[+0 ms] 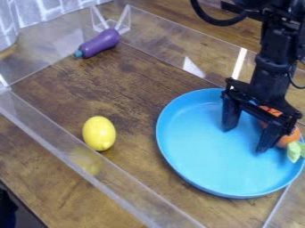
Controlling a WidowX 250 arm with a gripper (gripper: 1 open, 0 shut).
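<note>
My black gripper (252, 116) is open, low over the right part of a blue plate (202, 147). An orange carrot (284, 132) with green leaves lies at the plate's right edge, behind the gripper's right finger and partly hidden by it.
A yellow lemon (99, 133) lies on the wooden table left of the plate. A purple eggplant (98, 43) lies at the back left. The table (107, 89) is clear between them. Clear walls run along the left and front.
</note>
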